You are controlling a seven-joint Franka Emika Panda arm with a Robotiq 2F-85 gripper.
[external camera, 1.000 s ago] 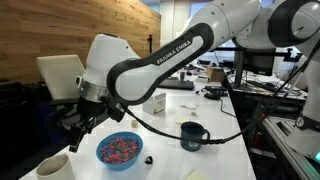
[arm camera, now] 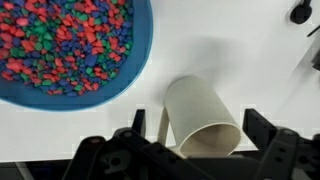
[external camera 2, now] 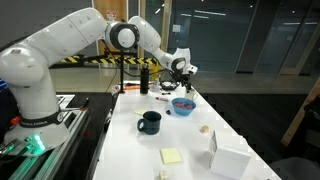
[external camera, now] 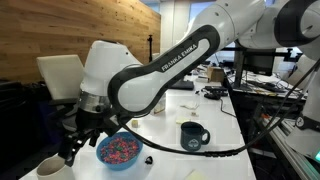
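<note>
A white mug (arm camera: 195,108) stands near the table edge, its open rim toward the camera and its handle on the left side in the wrist view. Over it is my gripper, open, with one finger to each side of the mug and the fingers apart. In exterior view 1 the same mug (external camera: 54,168) is at the lower left corner, just below the gripper (external camera: 75,144). A blue bowl (arm camera: 140,45) full of red, green and blue pieces lies beside the mug; contact between fingers and mug cannot be made out.
A dark mug (external camera: 193,135) stands to the right of the bowl (external camera: 104,158), with a black cable sagging in front of it. A white box (external camera 2: 229,156) and a yellow note (external camera 2: 171,156) are elsewhere on the table. Much of the white tabletop is bare.
The arm has come lower and moved toward the left in exterior view 1, bringing the open gripper down to the white mug. Mug and bowl stay in place.
</note>
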